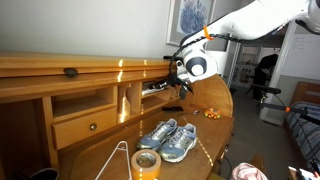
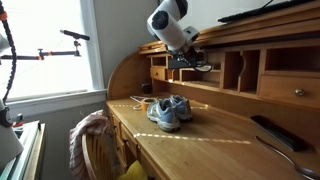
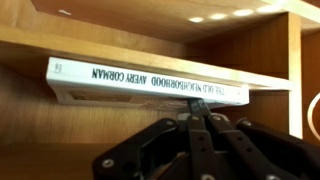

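A white book with "The Old Neighborhood, Avery Corman" on its spine lies flat in a wooden shelf cubby in the wrist view, its lettering upside down. My gripper is shut at the lower edge of the spine, towards the end with the title. Nothing can be made out between its fingers, and whether they touch the book is unclear. In exterior view 1 the arm reaches into the desk's cubbies, where a white strip of the book shows beside the gripper.
A pair of grey-blue shoes stands on the desktop. An orange-yellow container is near them. Cubby walls and the shelf board closely surround the gripper. A black case and a spoon-like utensil lie on the desk.
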